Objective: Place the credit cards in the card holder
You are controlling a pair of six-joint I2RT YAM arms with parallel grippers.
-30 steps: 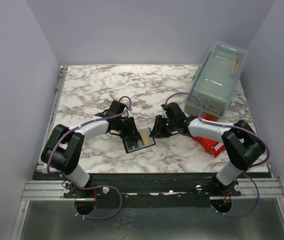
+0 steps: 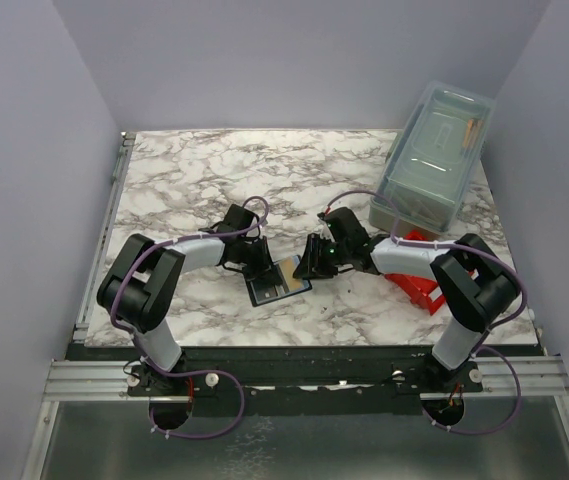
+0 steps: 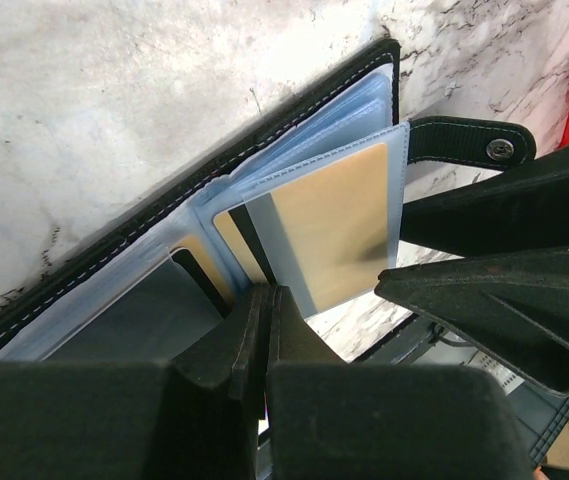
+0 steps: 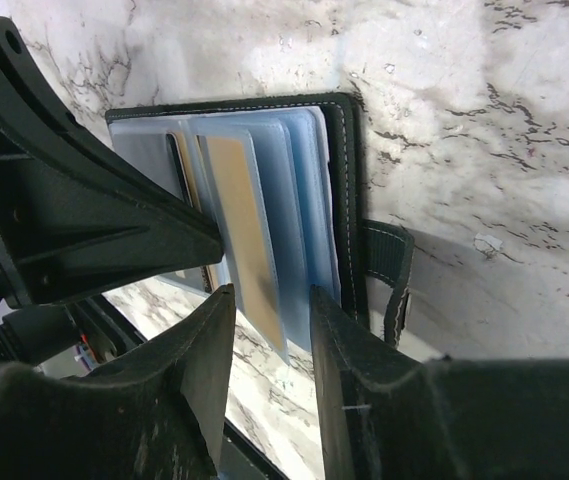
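Observation:
The open card holder (image 2: 278,290) lies on the marble table with clear sleeves and gold cards (image 3: 329,220). My left gripper is shut, its tips on the holder by the middle sleeves; I see nothing clearly between them. At the holder's right end my right gripper has its fingertips at a raised sleeve (image 4: 304,220) with a gold card; it looks shut on the sleeve edge, partly hidden by the fingers. The left gripper's dark body also shows beside the sleeves in the right wrist view.
A red object (image 2: 419,288) lies under the right arm. A translucent lidded bin (image 2: 434,150) stands at the back right. The back and front left of the table are clear.
My left arm has shifted slightly, its gripper settling lower on the holder. The right gripper has moved a little at the holder's right end.

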